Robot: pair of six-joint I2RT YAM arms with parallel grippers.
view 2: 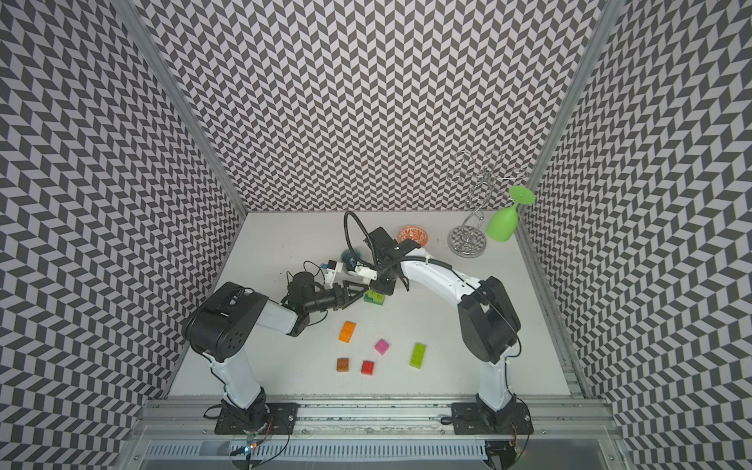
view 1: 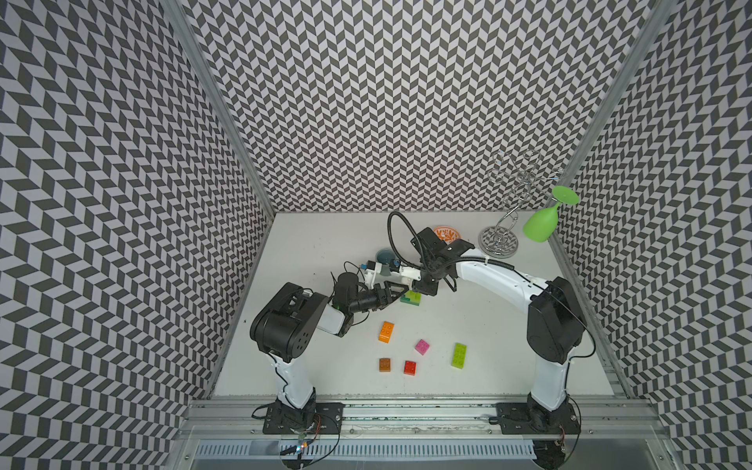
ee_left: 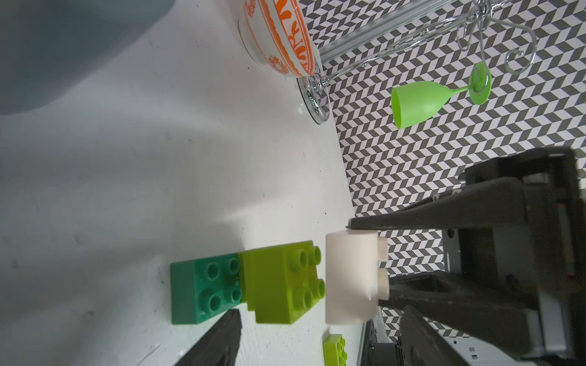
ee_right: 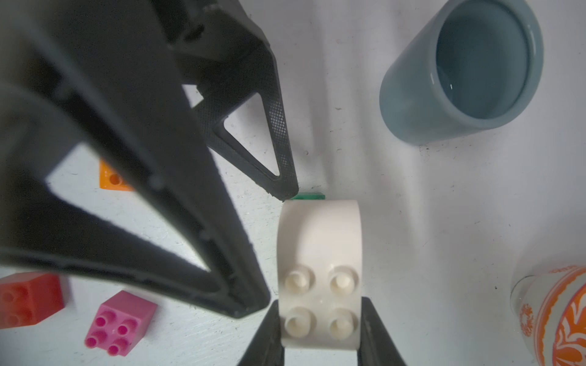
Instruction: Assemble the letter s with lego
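Note:
A white brick point(ee_right: 319, 244) is held by my right gripper, shut on it, above the table. In the left wrist view the white brick point(ee_left: 351, 274) hangs beside a lime brick point(ee_left: 274, 280), which adjoins a teal brick point(ee_left: 201, 286) on the table. My left gripper point(view 1: 395, 293) is at the centre, close to the right one; in the left wrist view its fingertips point(ee_left: 226, 341) stand apart. An orange brick point(view 1: 386, 331), pink brick point(view 1: 422, 346), red brick point(view 1: 409, 367), brown brick point(view 1: 384, 365) and long lime brick point(view 1: 459, 355) lie nearer the front.
A blue-grey cup point(ee_right: 409, 103) and an orange patterned bowl point(view 1: 446, 232) stand behind. At back right a chrome stand point(view 1: 498, 243) carries a green glass point(view 1: 540, 223). The table's left and right sides are mostly clear.

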